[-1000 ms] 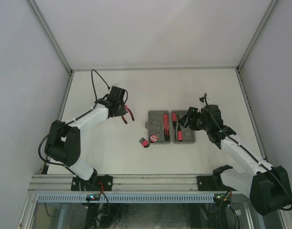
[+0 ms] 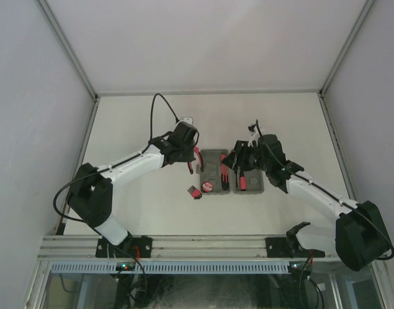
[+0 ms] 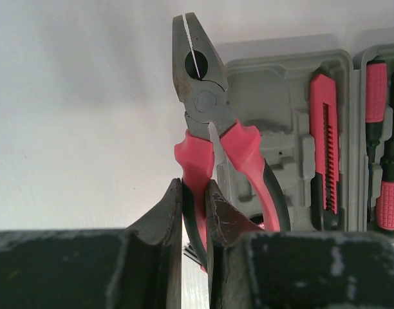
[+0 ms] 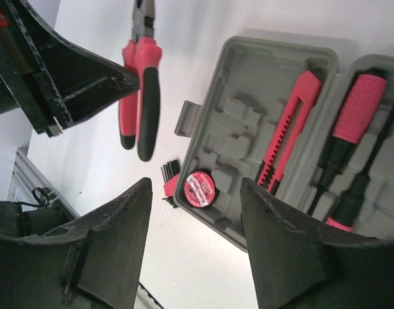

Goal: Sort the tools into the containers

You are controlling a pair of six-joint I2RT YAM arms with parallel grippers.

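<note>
Red-handled pliers hang in my left gripper, which is shut on one handle; from the top view they are just left of the grey open toolbox. In the right wrist view the pliers hang to the left of the box, over the table. The box holds a red cutter, screwdrivers and a round red tape measure. My right gripper hangs over the box, part open, with nothing between its fingers.
A small red-and-black set of hex keys lies on the table at the box's lower left. The white table is clear behind the box and along its front.
My left gripper has carried the pliers right, toward the toolbox. My right arm has moved left over the box, toward the left gripper.
</note>
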